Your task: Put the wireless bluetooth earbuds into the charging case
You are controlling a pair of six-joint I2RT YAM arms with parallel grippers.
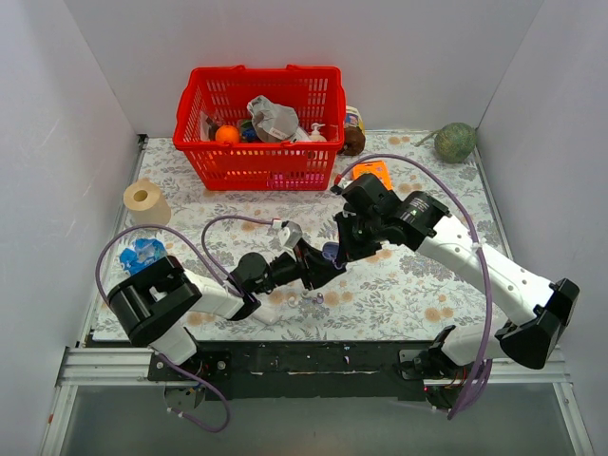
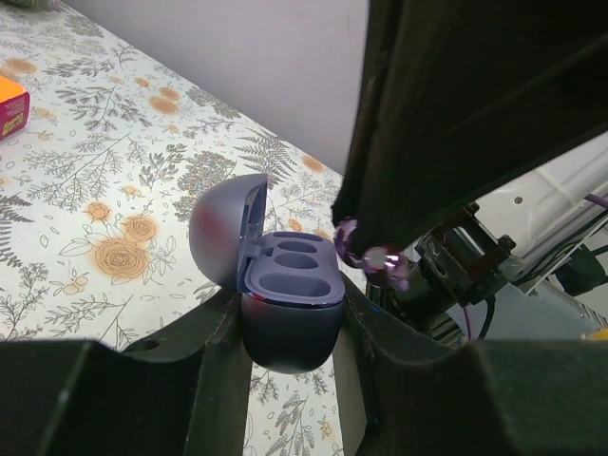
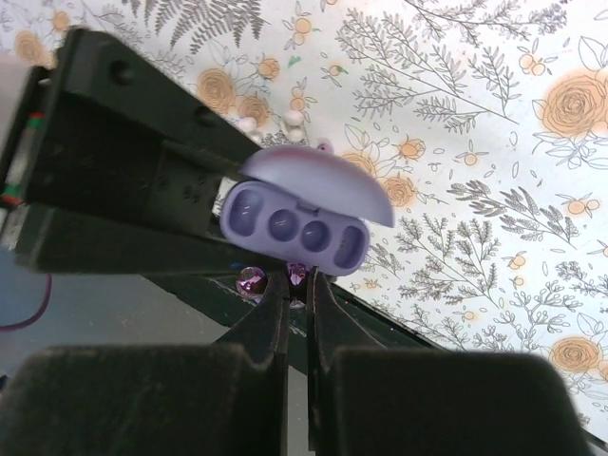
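Note:
A lilac charging case with its lid raised is pinched upright by my left gripper. Its visible hollows are empty in both wrist views. My right gripper is shut on a shiny purple earbud, just below the case's lower edge in the right wrist view. From the left wrist view, the same earbud shows at the dark fingertips beside the case's right side, apparently outside the hollows. Whether it touches the case I cannot tell. Seen from above, the two grippers meet over mid-table and mostly cover the case.
Small pale pieces lie on the patterned cloth below the left gripper. A red basket stands at the back, with an orange box to its right. A paper roll and blue wrapping sit at left.

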